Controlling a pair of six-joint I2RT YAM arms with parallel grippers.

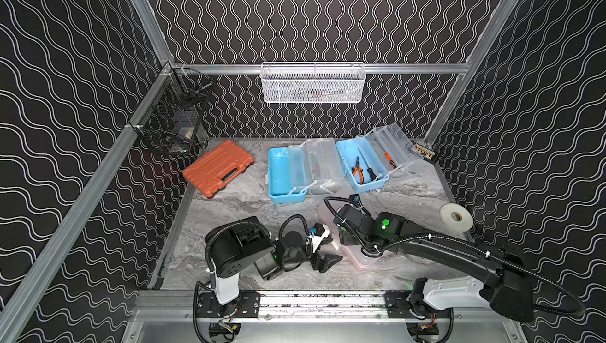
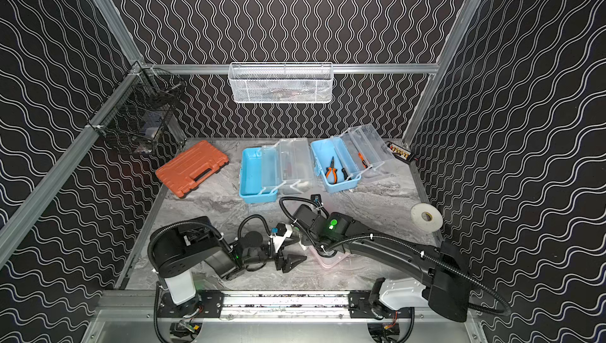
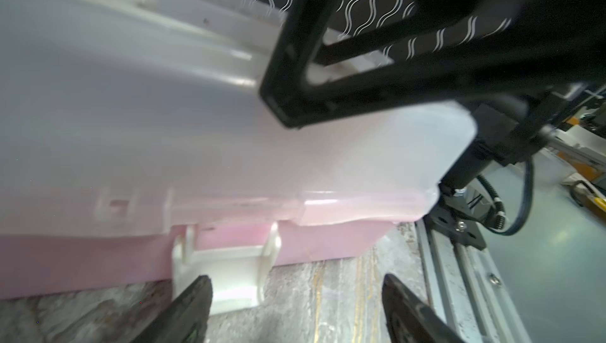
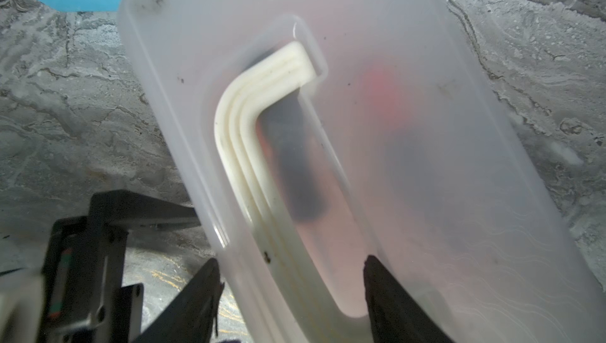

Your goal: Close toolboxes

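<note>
A pink toolbox lies at the front of the table, mostly under my right arm. Its frosted lid rests down over the pink base. On the left side a white latch hangs downward, apart from the lid's edge. My left gripper is open in front of that latch, one fingertip overlapping its lower corner in view. Above the lid, my right gripper has its fingers apart around the cream handle, with gaps visible. From the top, my right fingertips are hidden. Two blue toolboxes stand open behind.
An orange case lies shut at the back left. Pliers and other tools lie in the right blue box. A tape roll sits at the right edge. Bare table shows at the left and between the boxes and arms.
</note>
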